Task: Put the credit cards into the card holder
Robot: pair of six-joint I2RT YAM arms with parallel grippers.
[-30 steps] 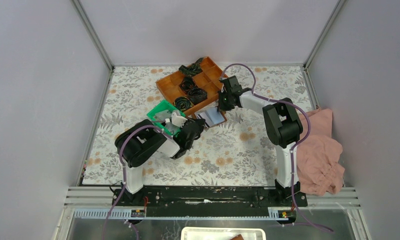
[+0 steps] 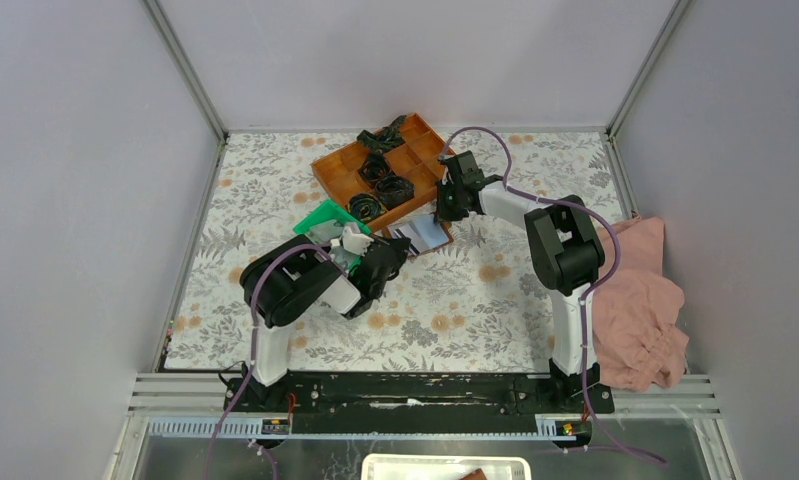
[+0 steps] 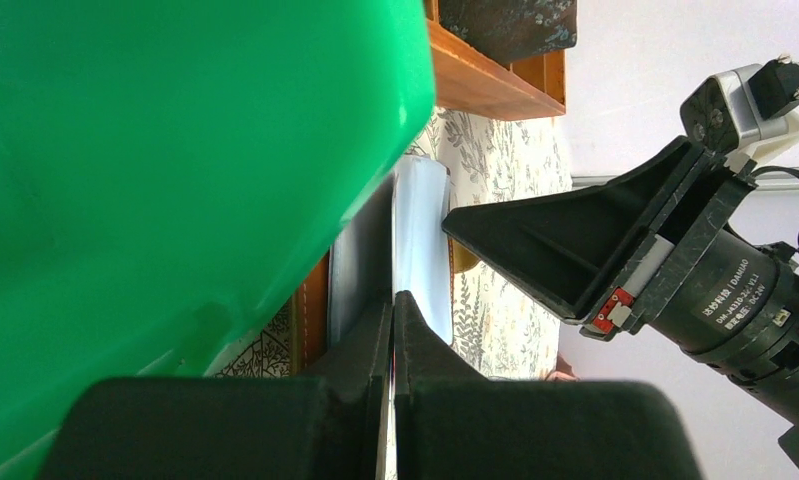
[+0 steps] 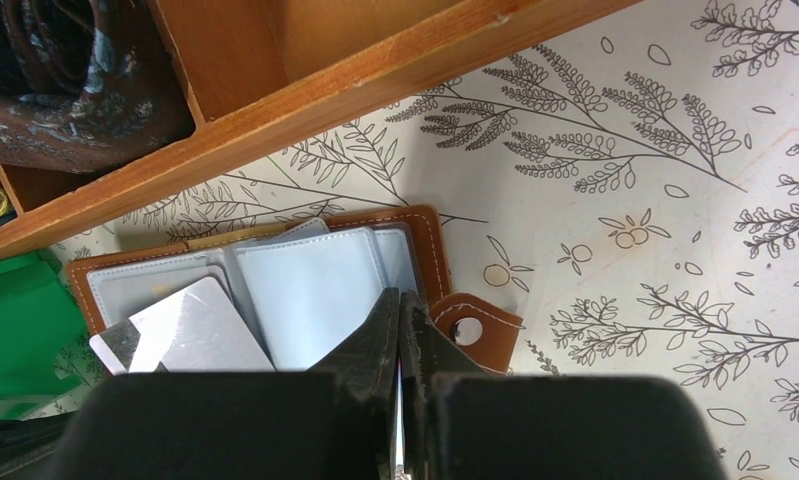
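An open brown card holder (image 4: 430, 240) with clear sleeves (image 4: 310, 290) lies on the table. A silver-white card (image 4: 190, 330) rests slantwise over its left part in the right wrist view. My right gripper is shut, its tips at the right edge of the middle sleeve; nothing clear shows between them. My left gripper is also shut, low by the holder's left side. A thin pale edge runs up from its tips, and whether they pinch the card cannot be told. In the top view, both grippers partly cover the holder (image 2: 427, 234).
A green bin (image 2: 322, 214) stands close beside the left gripper, filling much of the left wrist view. Behind the holder sits a wooden divided tray (image 2: 415, 155) with rolled dark items. Pink cloth (image 2: 640, 320) lies far right. The front table is clear.
The left arm's upper part has shifted slightly to the right, while its gripper stays by the holder. The right arm looks unmoved.
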